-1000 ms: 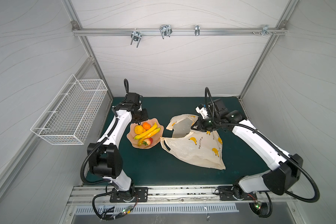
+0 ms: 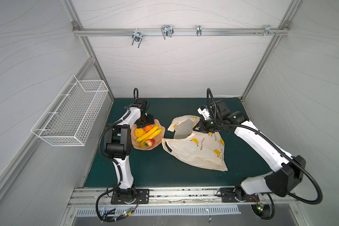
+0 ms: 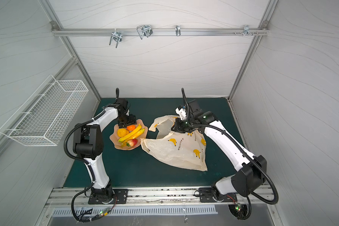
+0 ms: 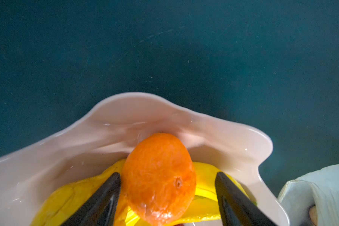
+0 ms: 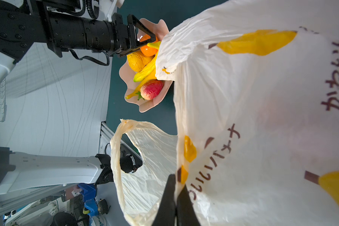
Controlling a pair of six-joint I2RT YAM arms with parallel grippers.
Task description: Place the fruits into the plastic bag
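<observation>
A smooth orange fruit (image 4: 160, 177) rests in the pink scalloped bowl (image 4: 139, 103). My left gripper is open, one finger on each side of it in the left wrist view, with no grip on it visible. Bananas (image 2: 153, 134), a yellow-orange round fruit (image 2: 139, 132) and a red fruit (image 2: 149, 142) share the bowl. To the right lies the cream plastic bag (image 2: 199, 156) with banana prints, its mouth spread toward the bowl. My right gripper is shut on the thin edge of the bag's mouth, holding it up.
A white wire basket (image 2: 73, 113) hangs on the left wall, away from the arms. Bare green tabletop (image 2: 150, 169) lies in front of the bowl and behind it. One loose bag handle (image 2: 167, 146) reaches close to the bowl's right rim.
My left arm has swung forward and right, and its gripper has come down from the bowl's back-left rim to the orange fruit. The right arm and the bag have stayed still.
</observation>
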